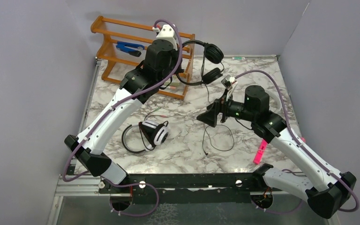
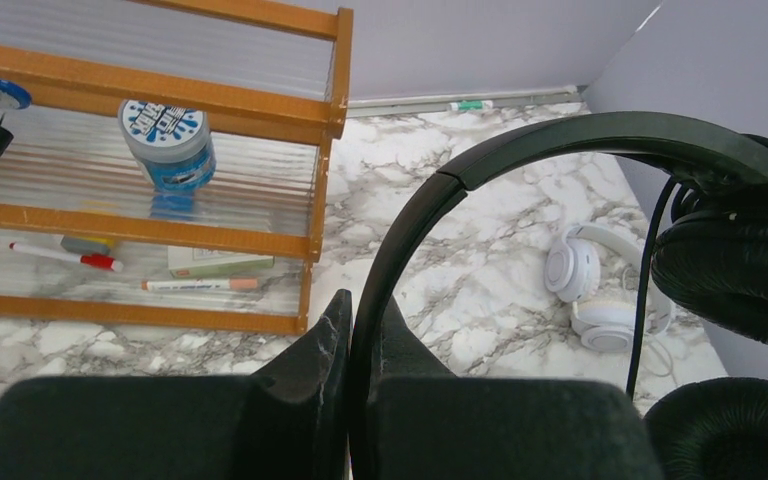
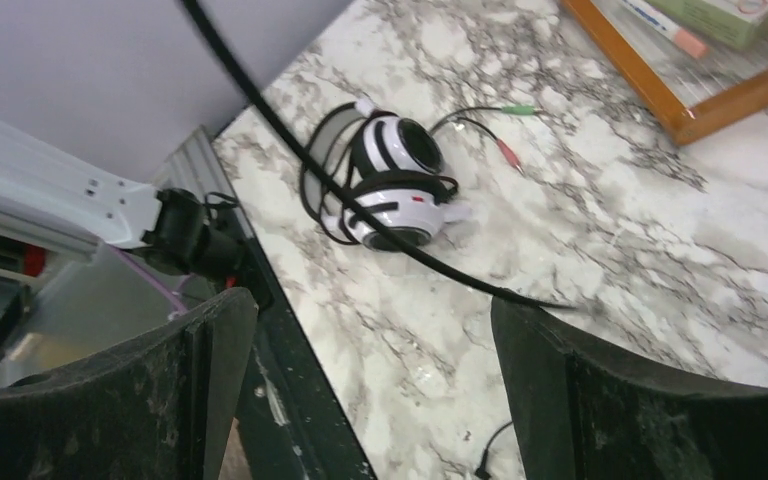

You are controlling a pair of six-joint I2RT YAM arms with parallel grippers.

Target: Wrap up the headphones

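Black headphones (image 1: 212,53) hang in the air at the back of the table, ear cups to the right. My left gripper is shut on their headband (image 2: 520,140), and thin cable strands hang beside the cups. The headphones' cable (image 1: 207,91) runs down towards my right gripper (image 1: 209,117), and its loose end (image 1: 206,153) lies on the table. In the right wrist view, that gripper stands open; a blurred dark cable (image 3: 360,210) slants across the view to the tip of the right finger. Whether it touches that finger, I cannot tell.
White-and-black headphones (image 1: 154,133) lie at the front left. A wooden rack (image 1: 108,40) stands behind my left arm, holding a blue-labelled jar (image 2: 168,145). White headphones (image 2: 600,285) rest at the right. A pink strip (image 1: 260,151) lies front right.
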